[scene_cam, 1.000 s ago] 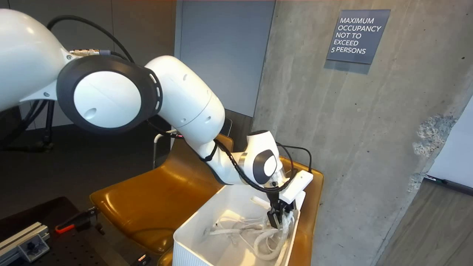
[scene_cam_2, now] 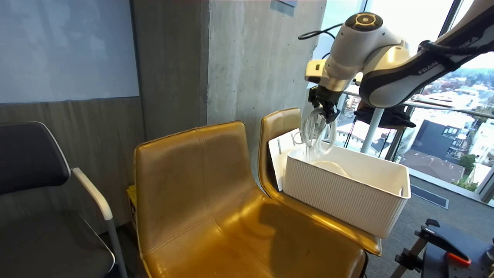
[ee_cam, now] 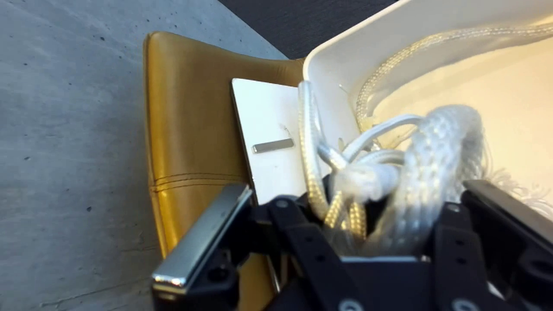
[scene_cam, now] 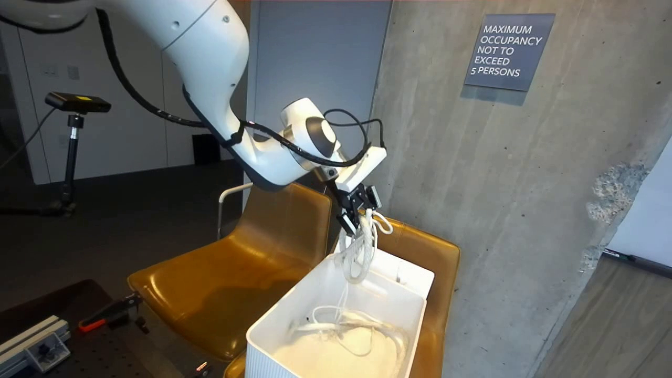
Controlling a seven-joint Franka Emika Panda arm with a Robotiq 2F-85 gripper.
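A looped bundle of white cords [scene_cam: 360,255] hangs from my gripper [scene_cam: 358,211], which is shut on it above the white bin [scene_cam: 296,296]. In exterior view 2 the hanging cords [scene_cam_2: 319,132] dangle over the bin's far left end, below the gripper [scene_cam_2: 326,104]. The wrist view has thick braided white cord [ee_cam: 425,176] and thinner loops rising between the two sides of the gripper; exactly where they are pinched is hidden. More pale cord [scene_cam: 371,324] lies inside the bin, and a thin strand appears to run down to it.
Behind the bin, a white lid-like panel [scene_cam_2: 280,153] leans on the tan chair [scene_cam_2: 282,122] that carries the bin. Another tan chair [scene_cam_2: 199,180] stands alongside. A concrete wall [scene_cam: 491,208] is close behind.
My gripper has risen out of the bin and moved left in exterior view 1, drawing the cord bundle up with it. Fewer cords lie in the bin now.
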